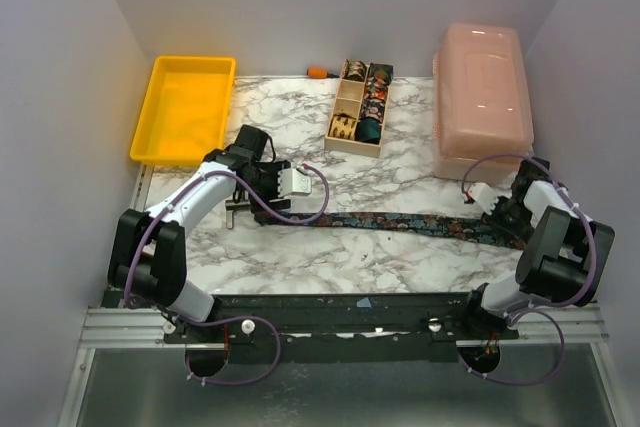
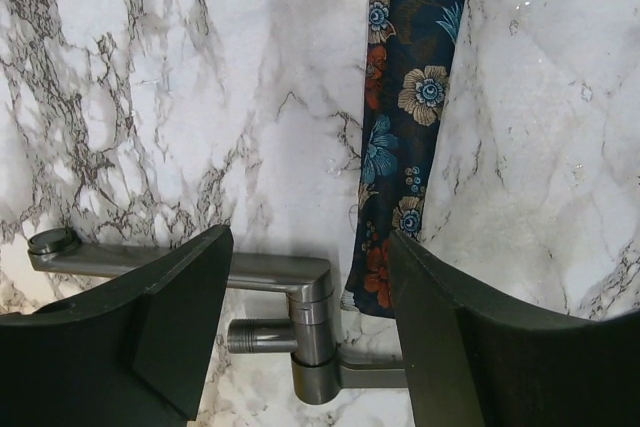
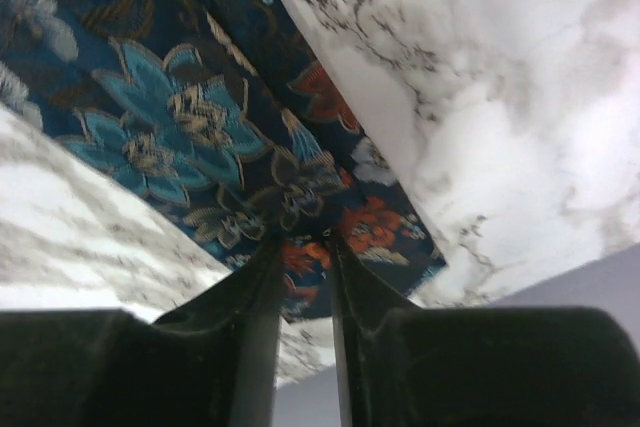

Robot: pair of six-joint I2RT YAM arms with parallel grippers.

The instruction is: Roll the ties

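A dark floral tie (image 1: 390, 221) lies stretched out flat across the table, between my two arms. In the left wrist view its narrow end (image 2: 375, 272) reaches between the spread fingers of my left gripper, closer to the right-hand finger; the gripper stands open. Beneath those fingers lies a grey metal crank (image 2: 314, 332). Over the wide end of the tie (image 3: 160, 127) is my right gripper, its fingertips close together at the cloth. Blur hides whether any fabric is pinched there.
A wooden divided box (image 1: 353, 145) with several rolled ties stands at the back middle. The yellow tray (image 1: 185, 112) is empty at the back left. A pink bin (image 1: 485, 92) stands near the right wall. Bare marble lies in front of the tie.
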